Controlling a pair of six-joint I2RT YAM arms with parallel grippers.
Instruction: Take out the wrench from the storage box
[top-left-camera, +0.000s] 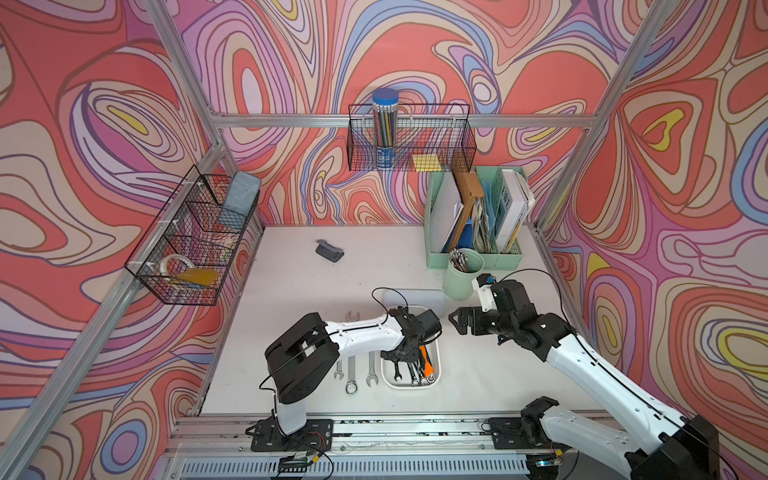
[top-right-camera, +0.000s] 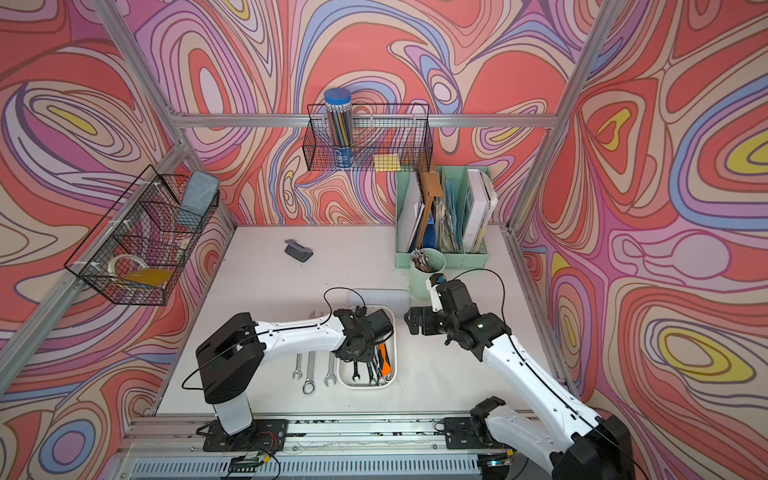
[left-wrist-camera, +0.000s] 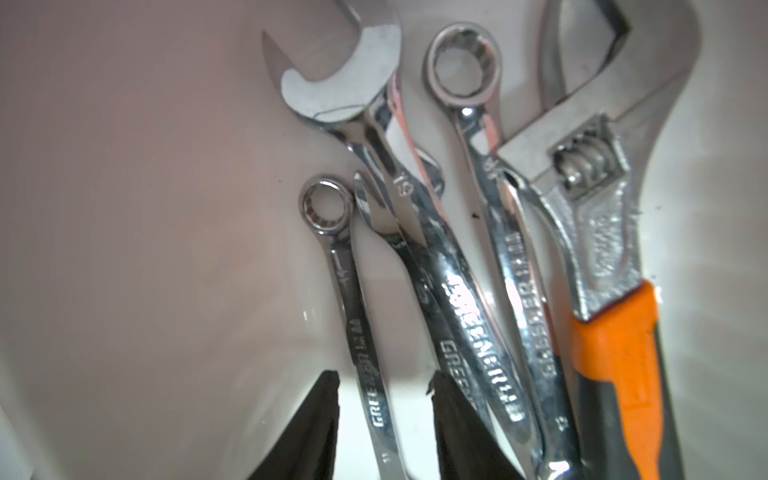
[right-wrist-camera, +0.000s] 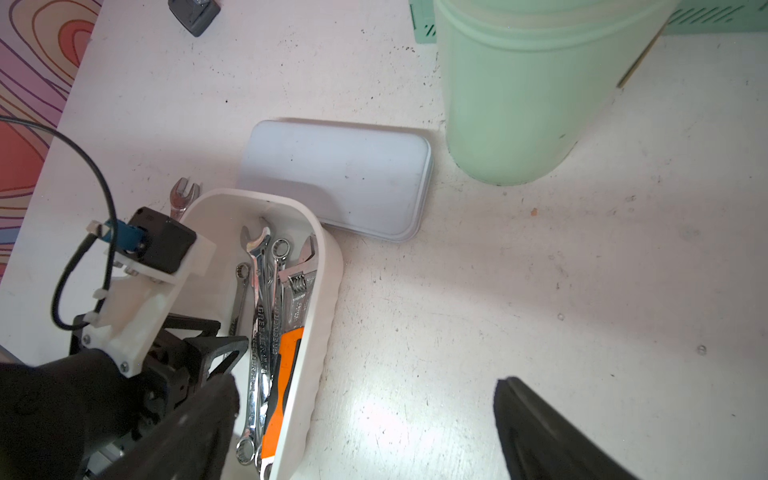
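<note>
The white storage box (right-wrist-camera: 320, 336) holds several steel wrenches and an orange-handled adjustable wrench (left-wrist-camera: 620, 360). My left gripper is open inside it, its fingers either side of the handle of a small ring wrench (left-wrist-camera: 356, 312), with nothing visibly held. A large open-end wrench (left-wrist-camera: 432, 264) and another ring wrench (left-wrist-camera: 512, 272) lie to its right. My right gripper (top-left-camera: 465, 320) hovers open right of the box, over bare table, nothing between its fingers.
Wrenches (top-left-camera: 351, 376) lie on the table left of the box. A grey lid (right-wrist-camera: 336, 176) and green cup (right-wrist-camera: 520, 104) stand behind; a file holder (top-left-camera: 440, 260) is at back right. Table right of the box is clear.
</note>
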